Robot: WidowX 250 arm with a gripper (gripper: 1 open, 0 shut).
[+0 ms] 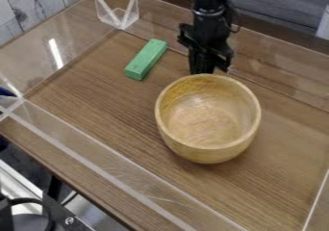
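My black gripper [206, 60] reaches down from the top centre to just behind the rim of a large empty tan bowl [207, 120]. Its fingers look close together, and I see nothing held between them, though their tips are small and dark. A green block [146, 59] lies on the wooden table to the left of the gripper, apart from it.
A clear plastic container [115, 9] stands at the back left. The wooden table [77, 110] is otherwise bare on the left and to the right of the bowl. Black cables sit at the bottom-left corner.
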